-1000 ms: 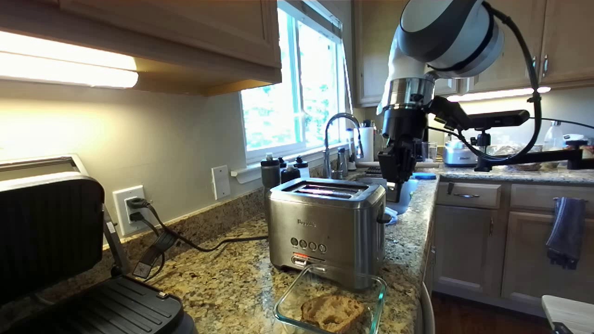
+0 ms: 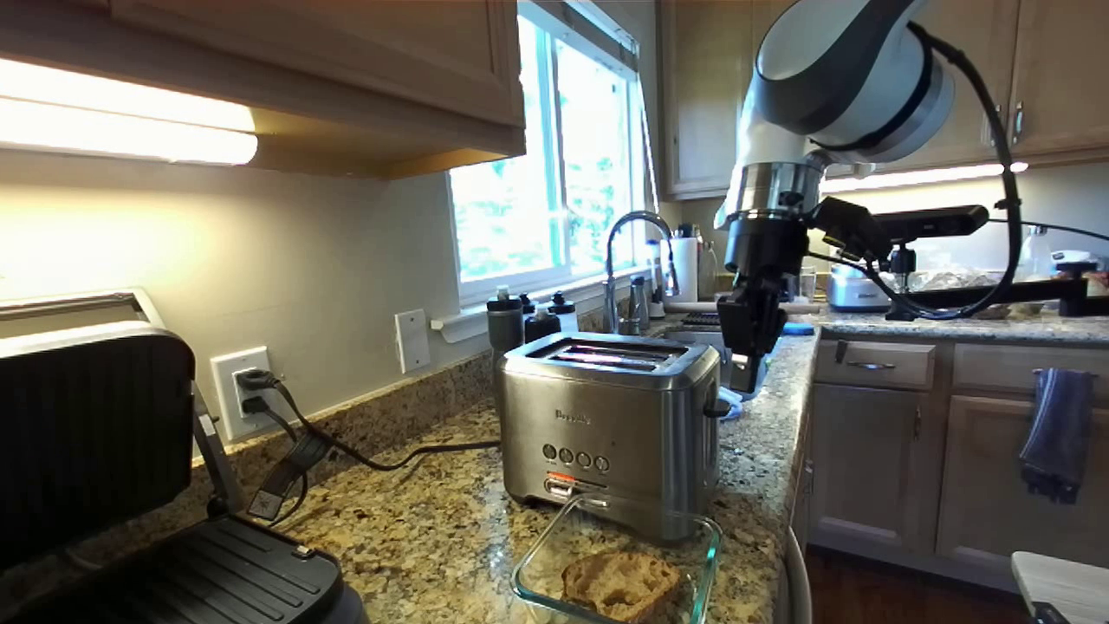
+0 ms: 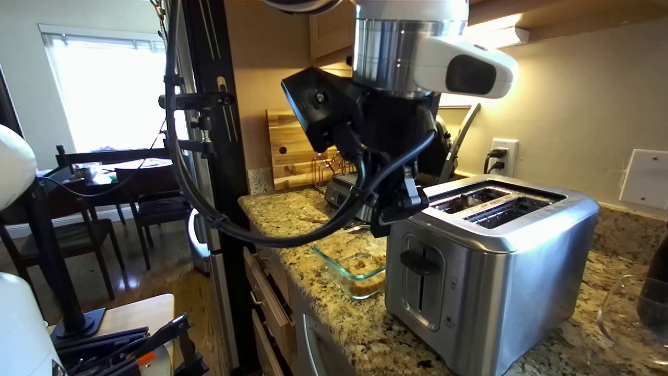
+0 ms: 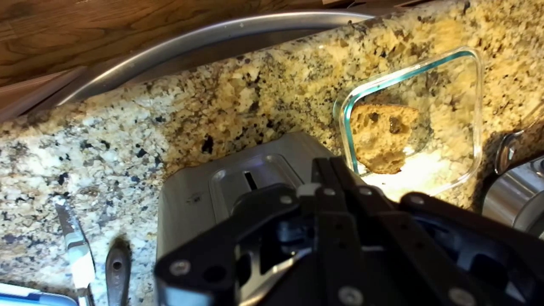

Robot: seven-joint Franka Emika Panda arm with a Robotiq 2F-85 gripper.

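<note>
The steel toaster [image 2: 613,437] stands on the counter with its slots facing up. In exterior view 2 its black lever [image 3: 418,263] sits high in the track on the end panel. My gripper [image 2: 746,374] hangs pointing down by that lever end, its tips lower than the toaster's top edge and apart from the lever. Seen from the wrist, the gripper is shut, its fingertips together and nothing visible between them. A slice of bread [image 4: 383,137] lies in a clear glass dish [image 4: 479,109] beside the toaster. The gripper's body hides much of the toaster in the wrist view.
An open black grill [image 2: 223,572] occupies the counter on the left. A power cord [image 2: 416,454] runs from the outlet to the toaster. Utensils [image 4: 118,273] lie on the counter at the toaster's lever end. The counter's front edge is close by.
In exterior view 1 the arm and shut gripper have moved slightly right and down, toward the lever's height. The toaster, dish and bread have stayed in place.
</note>
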